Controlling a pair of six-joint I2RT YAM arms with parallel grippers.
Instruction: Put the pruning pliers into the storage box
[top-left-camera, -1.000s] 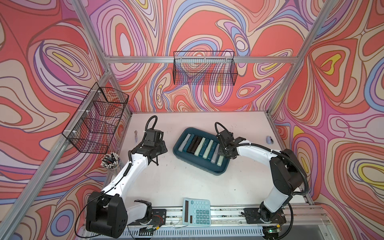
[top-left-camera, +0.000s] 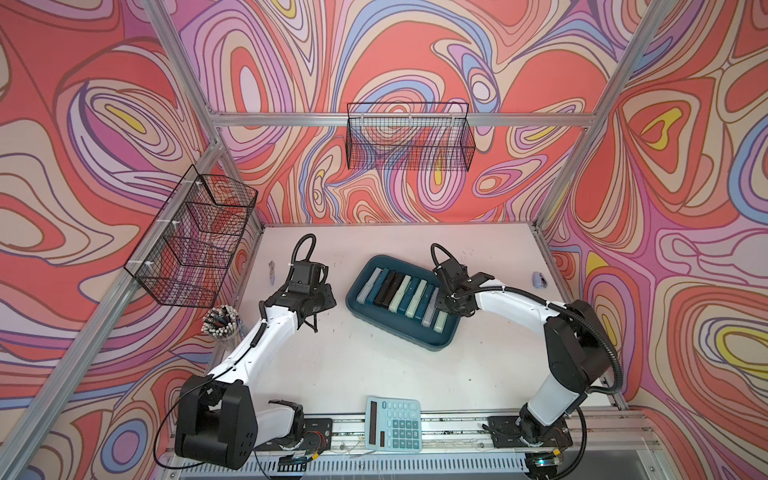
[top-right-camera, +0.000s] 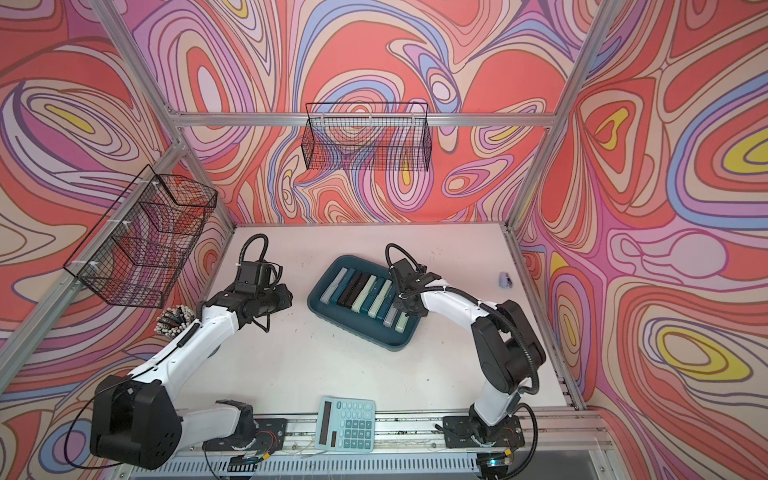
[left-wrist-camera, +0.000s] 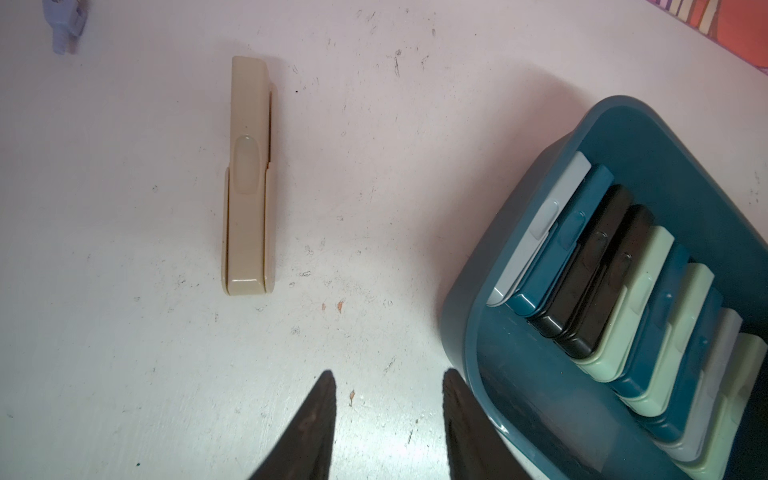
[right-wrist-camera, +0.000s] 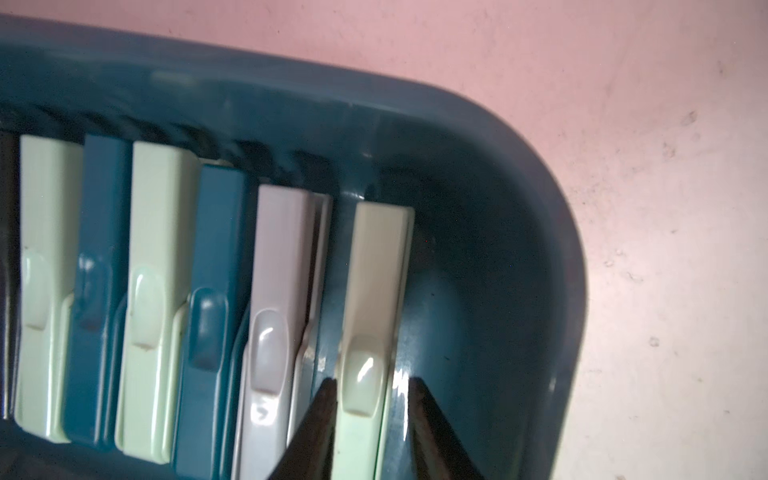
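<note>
A beige stapler-shaped tool (left-wrist-camera: 249, 176), possibly the pliers of the task, lies on the white table in the left wrist view. My left gripper is open and empty, with bare table showing between its fingers, close to the left wall of the teal storage box (left-wrist-camera: 468, 316). Several similar tools fill the box in a slanted row. Over the box's right end, my right gripper stands open, its fingers on either side of a pale green tool (right-wrist-camera: 369, 336). Whether they touch it cannot be told. The top views hide both sets of fingertips.
Inside the box, some floor stays free right of the pale green tool. A calculator (top-left-camera: 393, 424) lies at the front edge, and a pen holder (top-left-camera: 222, 322) stands left. A small lilac object (left-wrist-camera: 63, 20) is at the far left. The front table area is otherwise clear.
The right arm's elbow has shifted slightly right and down in the picture, and the left arm has moved a little. The box and the tools in it look unmoved.
</note>
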